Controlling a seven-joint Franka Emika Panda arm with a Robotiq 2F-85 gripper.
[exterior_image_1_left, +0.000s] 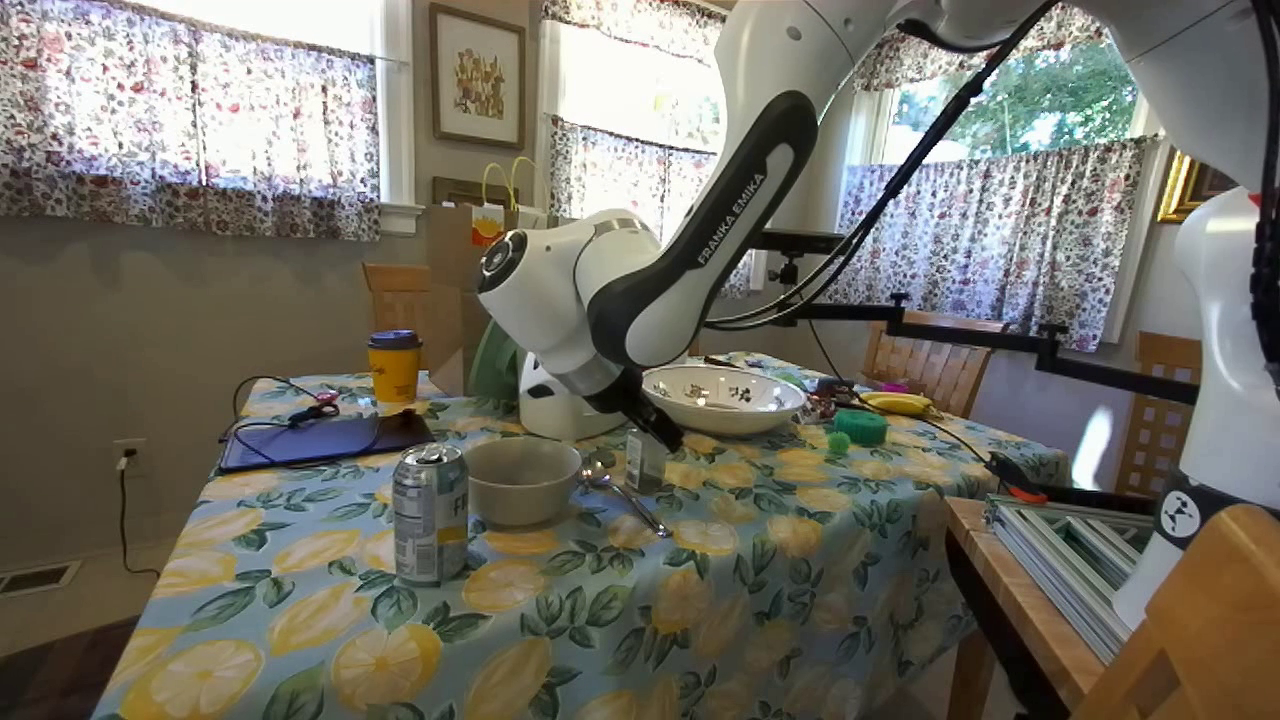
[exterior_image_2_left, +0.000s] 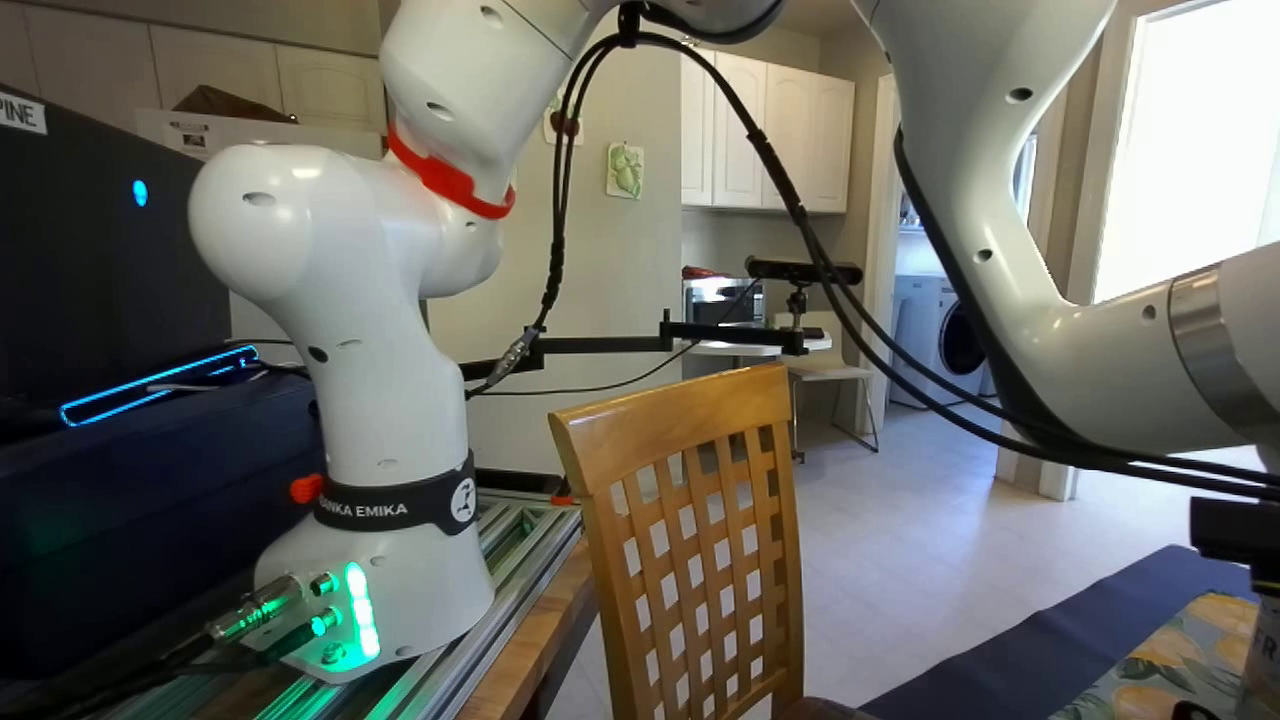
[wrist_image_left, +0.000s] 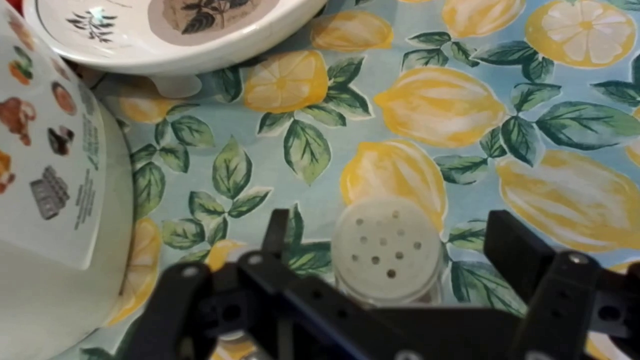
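A clear shaker with a pale, perforated round lid (wrist_image_left: 387, 249) stands upright on the lemon-print tablecloth. From the wrist view I look down on its lid, which lies between the two black fingers of my gripper, with a gap on either side. The gripper is open and holds nothing. In exterior view 1 the shaker (exterior_image_1_left: 645, 462) appears as a small clear and white container just under the gripper (exterior_image_1_left: 666, 438). How deep the fingertips reach beside it is hard to judge. Exterior view 2 does not show the fingers or the shaker.
Close by on the table are a grey bowl (exterior_image_1_left: 523, 480), a spoon (exterior_image_1_left: 633, 504), a can (exterior_image_1_left: 429, 514) and a wide patterned dish (exterior_image_1_left: 723, 400). A white rounded object (wrist_image_left: 66, 240) stands left of the gripper in the wrist view. Tablecloth in front is clear.
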